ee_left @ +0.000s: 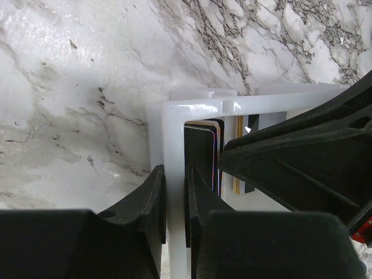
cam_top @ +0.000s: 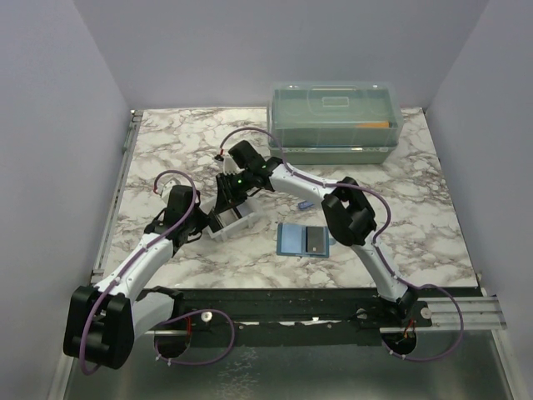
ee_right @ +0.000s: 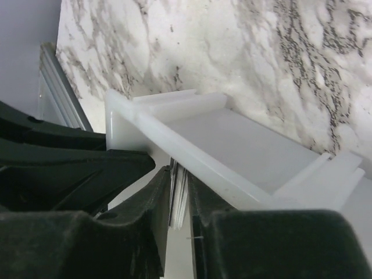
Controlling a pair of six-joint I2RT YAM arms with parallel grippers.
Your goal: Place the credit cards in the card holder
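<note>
The white card holder [cam_top: 241, 220] lies at left-centre, tilted under both grippers. My left gripper is shut on its white edge; several dark cards [ee_left: 200, 151] stand inside beside it. My right gripper is part open at the holder, around a thin stack of cards [ee_right: 179, 197] seen edge-on; whether its fingers press on them is unclear. In the left wrist view the right gripper's dark body covers much of the holder's right side.
A blue-and-black flat case [cam_top: 302, 240] lies right of the holder, with a small blue object [cam_top: 305, 205] behind it. A large translucent bin [cam_top: 333, 117] stands at the back. The marble table's right side is clear.
</note>
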